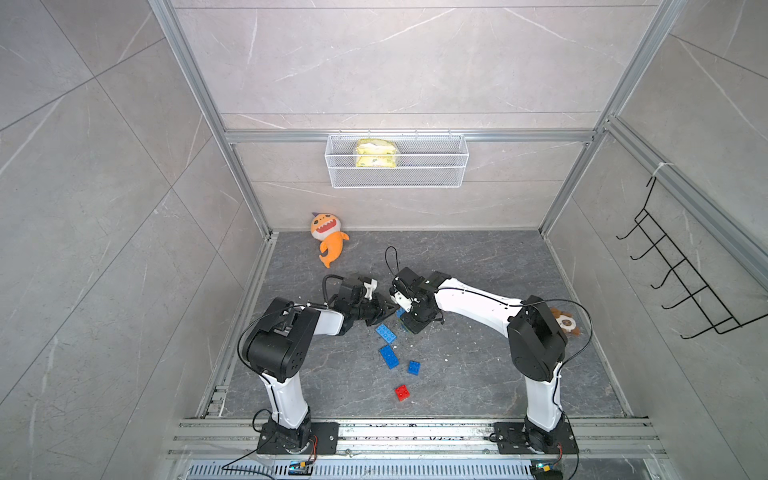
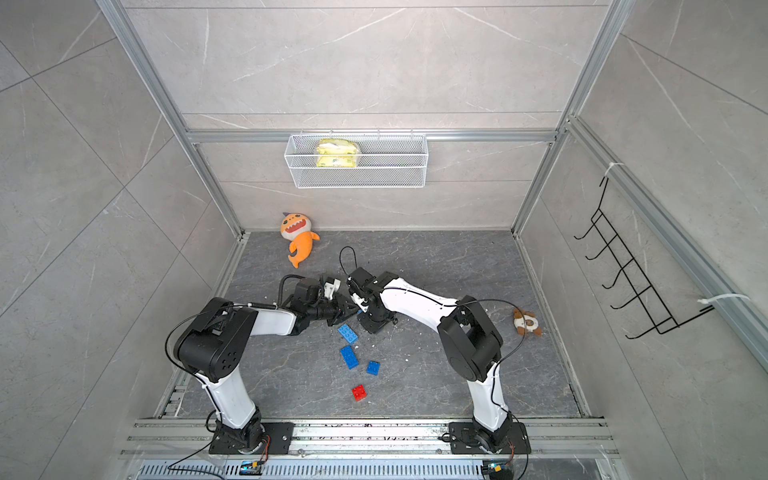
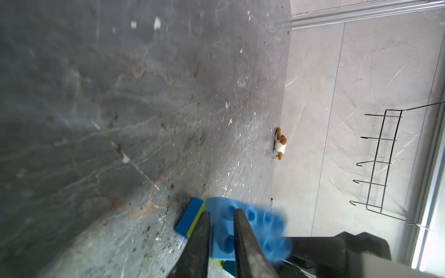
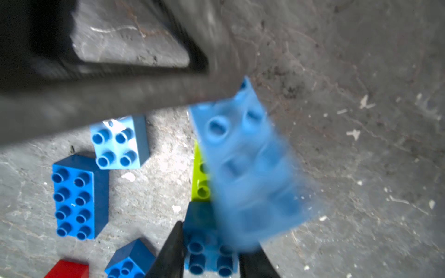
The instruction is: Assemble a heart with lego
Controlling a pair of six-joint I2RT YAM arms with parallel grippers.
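In the left wrist view my left gripper is shut on a light blue brick (image 3: 259, 222) that sticks out beyond its fingers. That brick (image 4: 250, 171) looks blurred in the right wrist view, over a lime brick (image 4: 202, 180) and a studded blue brick. My right gripper is part open, its fingers on either side of the studded blue brick (image 4: 211, 254); whether they touch it is hard to tell. From above, both grippers almost meet near the table's middle, largely hiding these pieces.
Loose in front lie a light blue brick (image 1: 385, 333), a blue brick (image 1: 389, 357), a small blue brick (image 1: 413, 367) and a red brick (image 1: 402, 393). An orange shark toy (image 1: 329, 237) is at the back left. Table space on the right is mostly clear.
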